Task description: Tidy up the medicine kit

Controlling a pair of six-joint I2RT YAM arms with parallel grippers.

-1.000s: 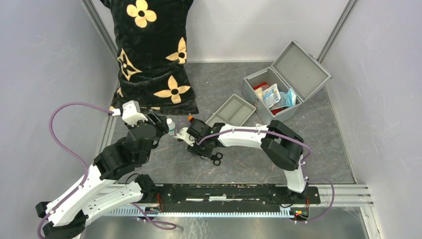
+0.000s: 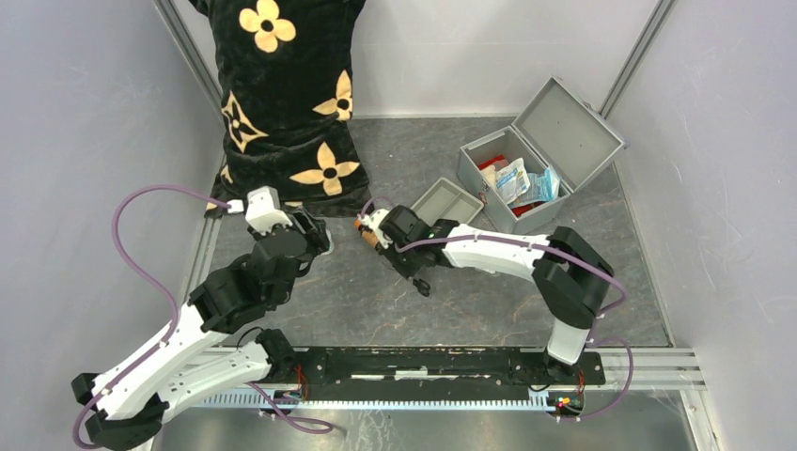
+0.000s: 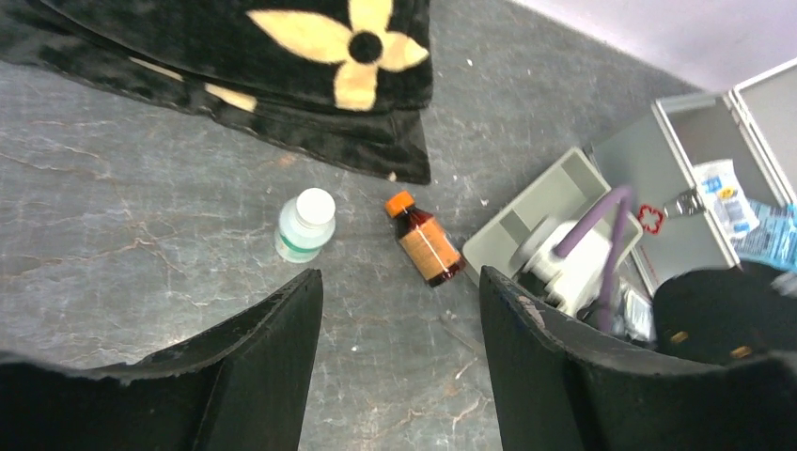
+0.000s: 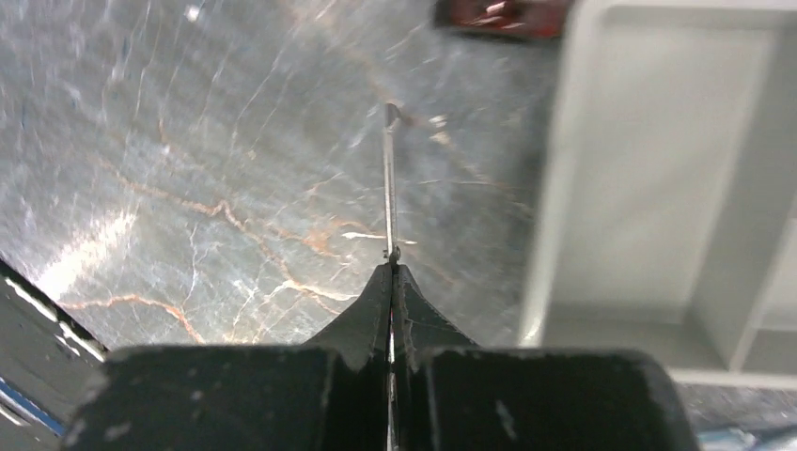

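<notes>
My right gripper is shut on the scissors. Their thin metal blade [image 4: 390,178] stands edge-on beyond the fingertips in the right wrist view, and a black handle loop [image 2: 422,287] shows below the gripper from the top. Open and empty, my left gripper points over the floor. Ahead of it are a white bottle [image 3: 306,225] and a brown bottle [image 3: 429,246] with an orange cap, lying beside the grey divided tray [image 4: 554,178]. At the back right, the grey medicine case [image 2: 489,199] stands open with packets inside.
A black blanket [image 2: 291,103] with yellow flowers hangs at the back left, its edge reaching the floor. The case lid [image 2: 569,132] leans open to the right. Bare grey floor [image 2: 470,324] lies in front of the right arm.
The right arm has swung toward the back right, carrying the scissors off their former spot, and now covers part of the tray. The left arm has shifted slightly right.
</notes>
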